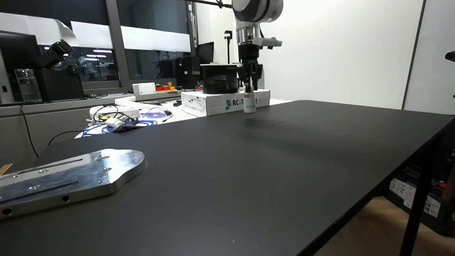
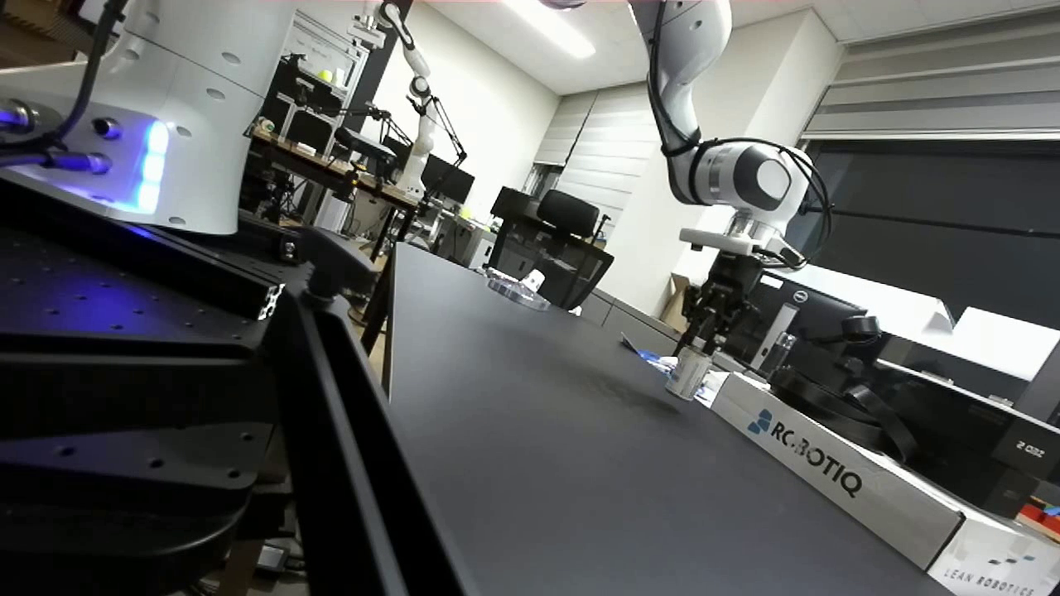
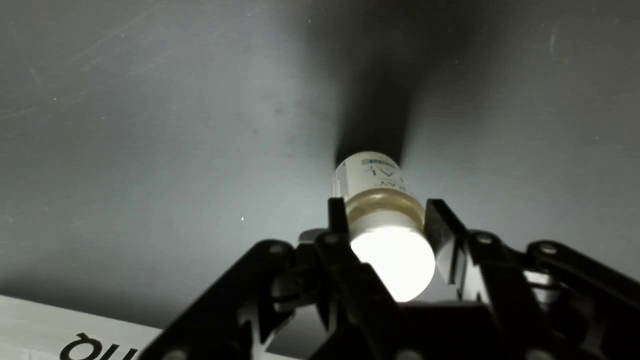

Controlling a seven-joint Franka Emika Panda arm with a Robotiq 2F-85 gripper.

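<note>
A small labelled bottle with a white cap (image 3: 393, 255) is held upright between the two black fingers of my gripper. In exterior view 1 the bottle (image 1: 249, 103) hangs at the lower end of the gripper (image 1: 250, 87), close over the far part of the black table. Exterior view 2 shows the bottle (image 2: 688, 376) low by the table's edge, under the gripper (image 2: 703, 338). Its shadow falls on the tabletop; whether its base touches the surface I cannot tell.
A white Robotiq box (image 1: 226, 104) stands along the table's edge near the bottle, with a black item (image 1: 220, 84) on top. A metal plate (image 1: 72, 177) lies at the near left in exterior view 1. The middle of the table (image 1: 256, 170) is clear.
</note>
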